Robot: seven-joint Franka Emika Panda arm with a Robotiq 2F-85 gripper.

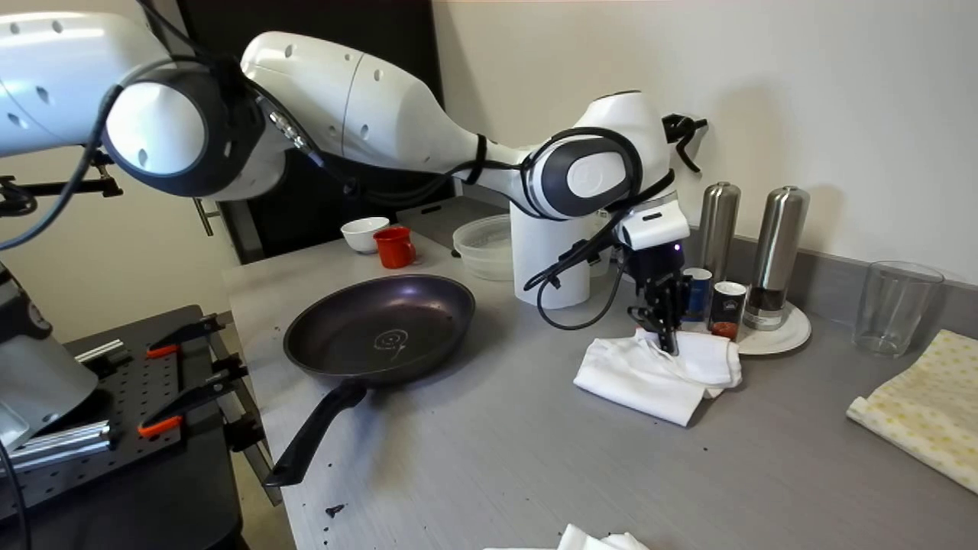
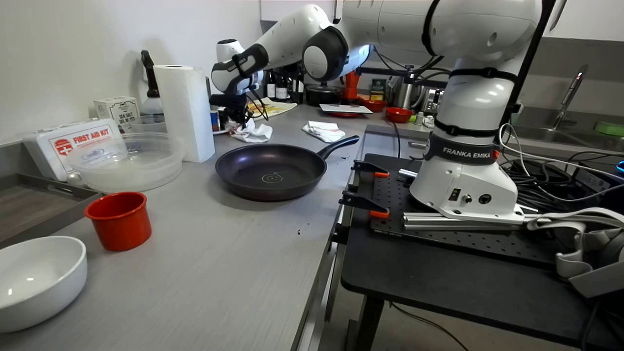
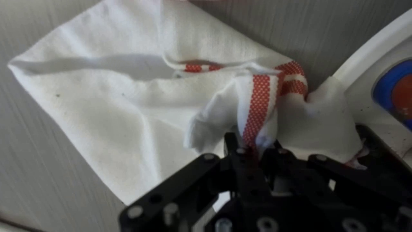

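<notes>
A white cloth with red woven stripes (image 3: 116,112) lies crumpled on the grey counter, mostly flat with one bunched fold standing up. My gripper is shut on that striped fold, its black fingers pinching it from above. In exterior view 1 the gripper (image 1: 669,344) points down into the white cloth (image 1: 633,374), close to the plate with the shakers. The fingertips are partly buried in the fabric. From exterior view 2 the cloth (image 2: 252,132) shows beyond the pan, with the fingers hard to make out.
A white plate (image 1: 790,338) touching the cloth's side carries two steel mills (image 1: 777,247) and small shakers (image 1: 728,307). The paper towel roll (image 1: 552,261) stands behind. A black frying pan (image 1: 380,330) sits to the left, a glass (image 1: 894,312) to the right. The front counter is mostly clear.
</notes>
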